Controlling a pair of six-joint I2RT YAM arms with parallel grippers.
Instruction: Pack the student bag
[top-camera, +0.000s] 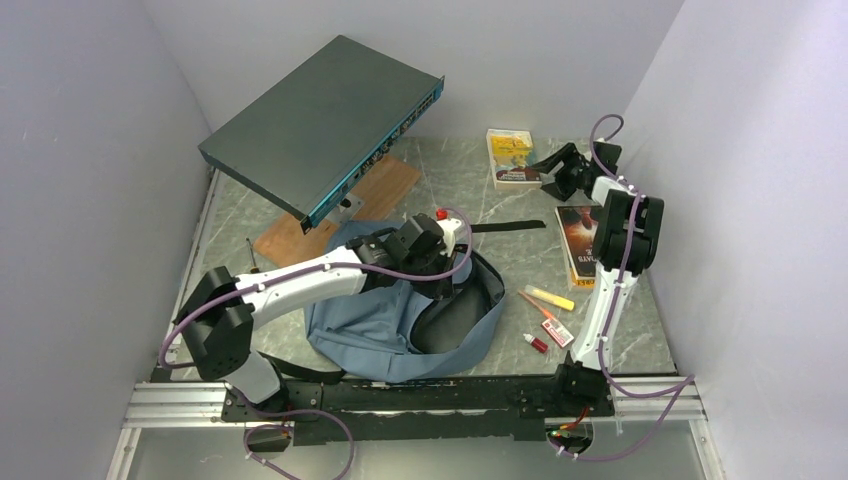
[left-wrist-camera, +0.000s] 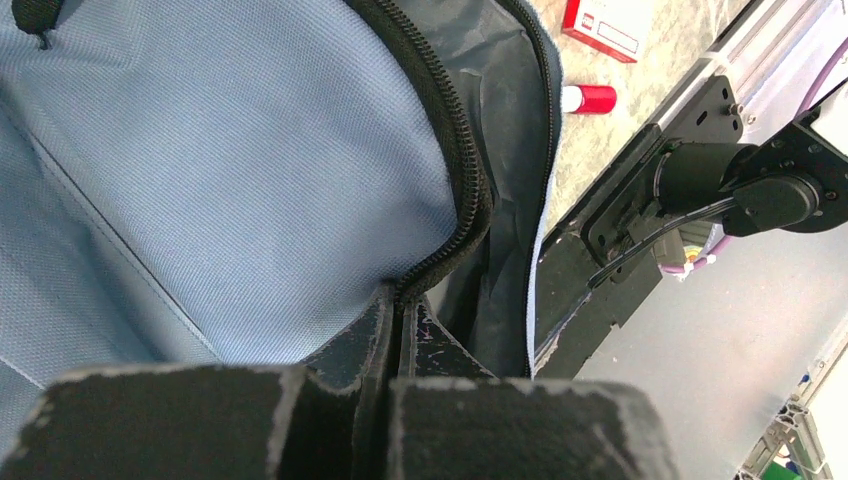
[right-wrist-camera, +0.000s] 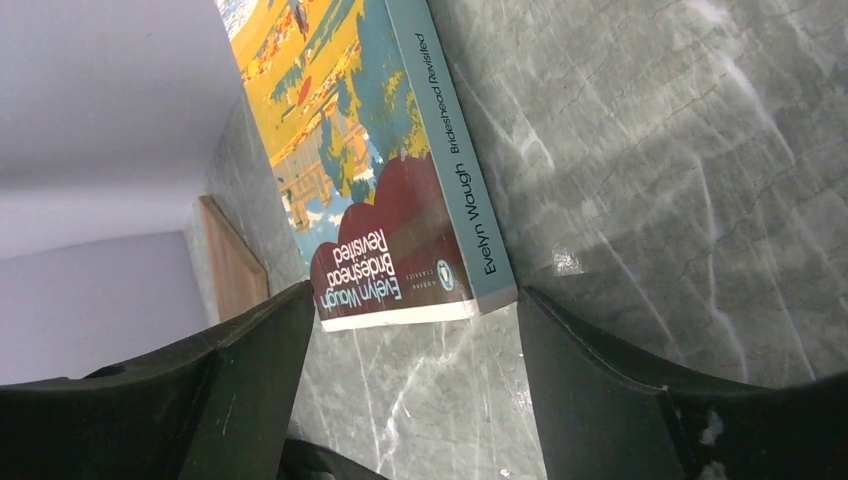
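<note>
My left gripper is shut at the black zipper edge of the open blue bag (left-wrist-camera: 220, 180); whether fabric is between its tips is hard to tell. In the top view it sits over the bag's back part (top-camera: 360, 340). My right gripper is part open around the near end of the Brideshead Revisited book (right-wrist-camera: 370, 170), a fingertip at each corner; contact is unclear. In the top view that book (top-camera: 513, 150) lies at the back, and a dark-covered book (top-camera: 578, 238) lies beneath my right arm.
A highlighter (top-camera: 550, 298), pencil (top-camera: 535, 305), small box (top-camera: 558, 332) and red tube (top-camera: 535, 341) lie right of the bag. A large network switch (top-camera: 320, 120) overhangs the wooden board (top-camera: 280, 238). Walls close in at back and sides.
</note>
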